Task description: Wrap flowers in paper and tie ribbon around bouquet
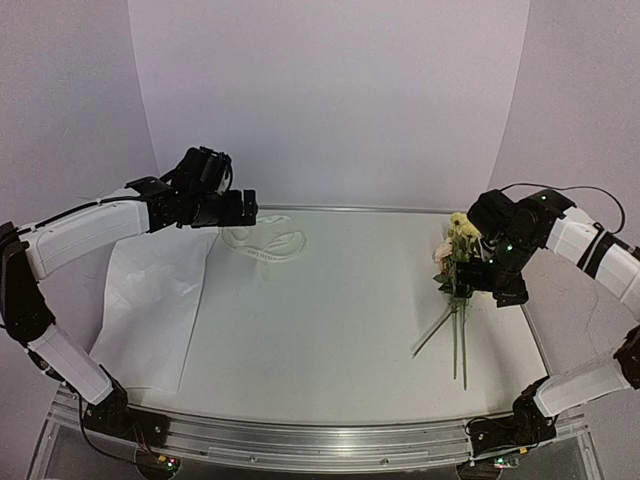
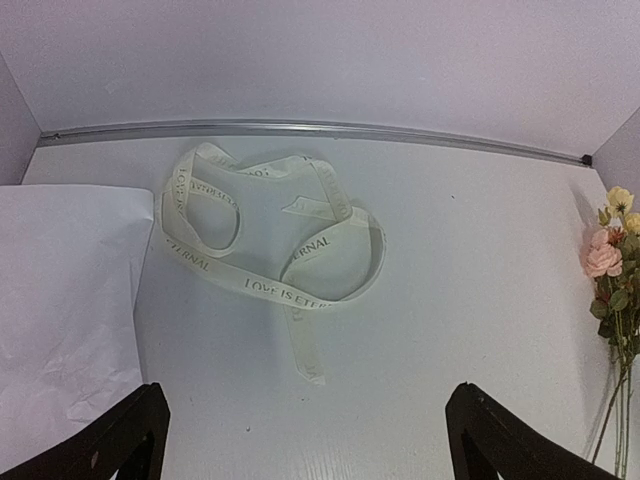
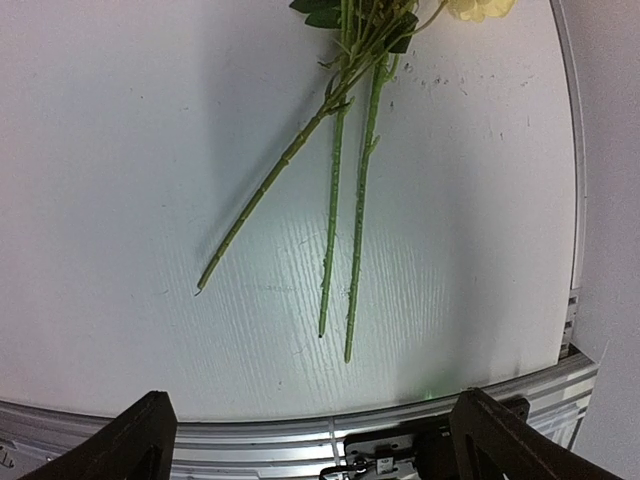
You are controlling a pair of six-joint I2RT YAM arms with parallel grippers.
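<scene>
The fake flowers (image 1: 460, 240) lie at the right of the table, with yellow and pink blooms at the far end. Three bare stems (image 3: 341, 210) point toward the front edge, one splayed to the left. A cream ribbon (image 2: 270, 287) printed with lettering lies in loose loops at the back left. My left gripper is open and empty, near the ribbon without touching it. Over the flowers in the top view, my right gripper hangs open, nothing between its fingers; its arm hides part of the bouquet.
A white sheet of paper (image 1: 150, 310) covers the table's left side. The middle of the white table (image 1: 320, 320) is bare. Metal rails (image 1: 320, 440) run along the front edge, and walls enclose the back and sides.
</scene>
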